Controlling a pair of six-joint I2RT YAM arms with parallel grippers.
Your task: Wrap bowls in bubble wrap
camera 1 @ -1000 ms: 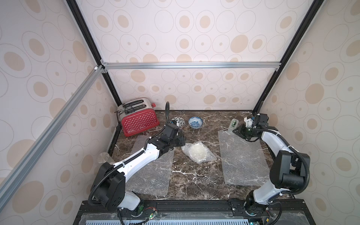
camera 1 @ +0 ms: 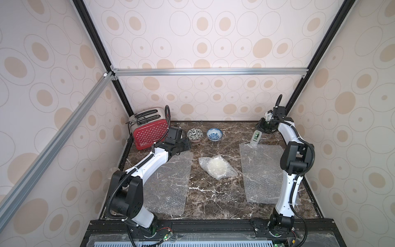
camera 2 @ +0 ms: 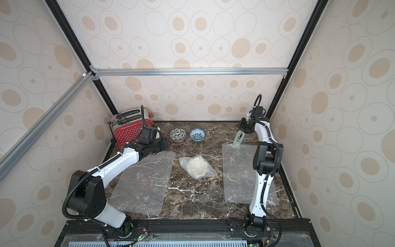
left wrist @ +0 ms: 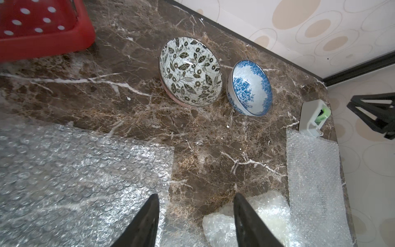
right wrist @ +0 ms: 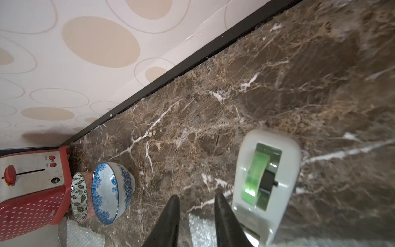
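Note:
My left gripper is open with empty fingers, over the left bubble wrap sheet (left wrist: 82, 181). Behind it stand a floral bowl (left wrist: 190, 71) and a blue-patterned bowl (left wrist: 249, 88). At front centre a white bundle (camera 1: 217, 166), apparently something round inside bubble wrap, lies on the table. My right gripper is open above and beside a white tape dispenser (right wrist: 263, 177) with green tape, at the back of the right bubble wrap sheet (camera 1: 263, 173).
A red toaster (camera 1: 150, 135) stands at the back left. The dark marble table (camera 1: 216, 193) is bare around the bundle. The back wall runs close behind both bowls and the dispenser.
My left arm has pulled back left, away from the bundle and uncovering the floral bowl. My right arm has extended toward the back, over the dispenser.

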